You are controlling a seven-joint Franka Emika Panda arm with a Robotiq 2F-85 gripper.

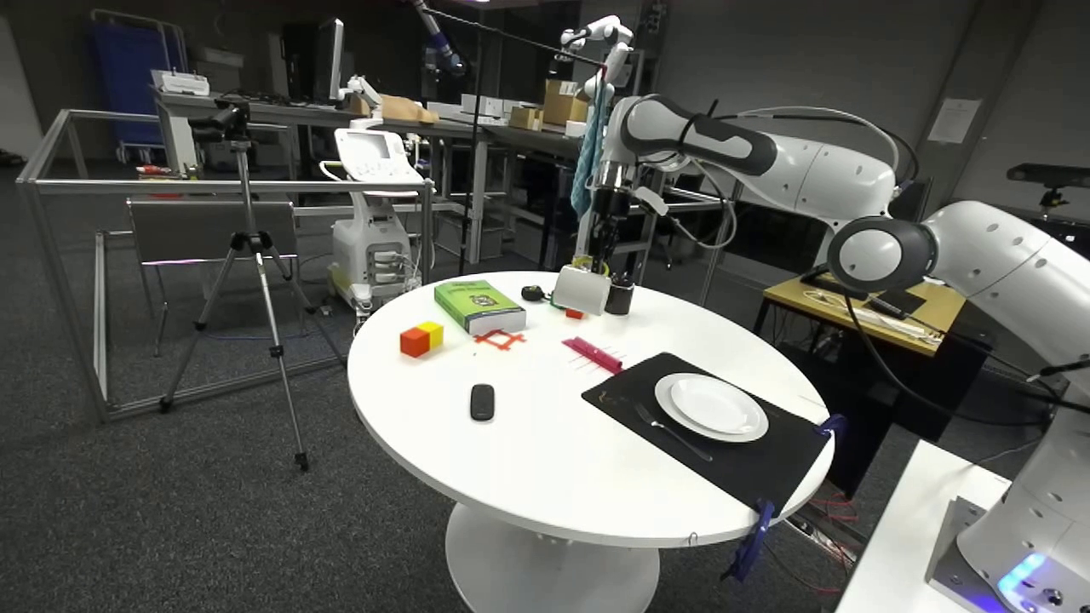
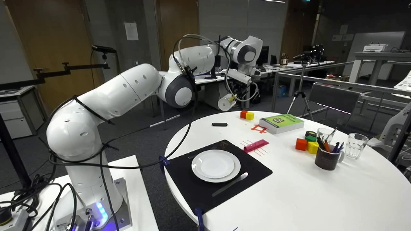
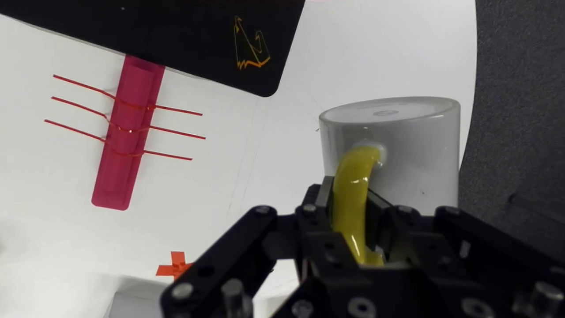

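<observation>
A white mug (image 3: pixel 394 153) with a yellow handle (image 3: pixel 350 185) hangs from my gripper, which is shut on that handle. In the wrist view the mug's flat underside, with a small mark, shows at the top; its opening is hidden. From exterior view 2 the mug (image 2: pixel 225 104) is tipped, its round base towards the camera and clear of the table. In exterior view 1 my gripper (image 1: pixel 600 245) is high over the near part of the table, and the mug (image 1: pixel 582 290) appears in front of the blocks and dark mug on the far part.
A dark mug of pens (image 2: pixel 326 158), glasses (image 2: pixel 355 147) and coloured blocks (image 2: pixel 301 144) stand together. The table also holds a green book (image 2: pixel 283 122), a pink strip (image 2: pixel 256 145), and a plate (image 2: pixel 215 165) on a black mat (image 2: pixel 250 175). White tabletop is bare around a black device (image 1: pixel 482 402).
</observation>
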